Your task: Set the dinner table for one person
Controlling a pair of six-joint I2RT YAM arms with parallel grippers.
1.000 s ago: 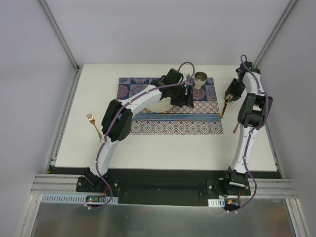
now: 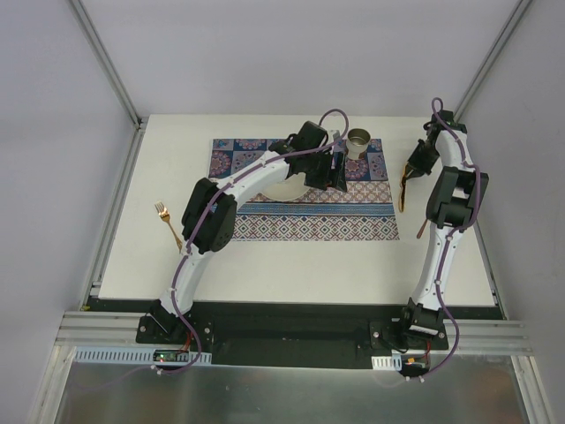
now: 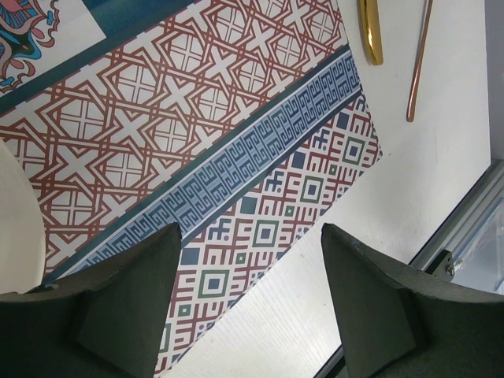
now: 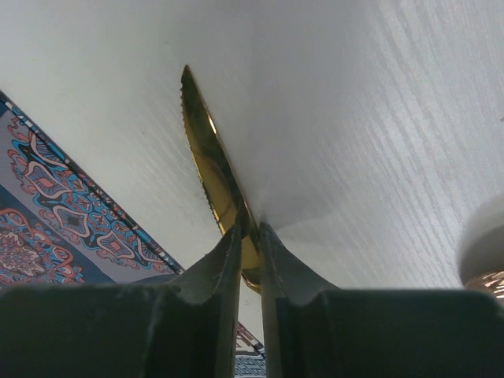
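A patterned placemat [image 2: 309, 230] carries a pale plate [image 2: 281, 191] and a metal cup [image 2: 357, 141]. My left gripper [image 2: 332, 181] hangs over the plate's right side; in the left wrist view its fingers [image 3: 118, 307] stand apart, open, with nothing between. A gold knife [image 4: 209, 157] lies on the white table right of the placemat. My right gripper is down at the knife, its fingertips close together over it; whether they grip it cannot be told. A gold fork [image 2: 169, 220] lies left of the placemat.
A thin copper-coloured utensil [image 3: 417, 71] lies right of the knife, partly under the right arm in the top view. The front strip of table [image 2: 291, 274] is clear, as is the back left.
The knife's lower end has shifted slightly right in the top view, with my right gripper moving slightly at it. The left arm has not visibly moved.
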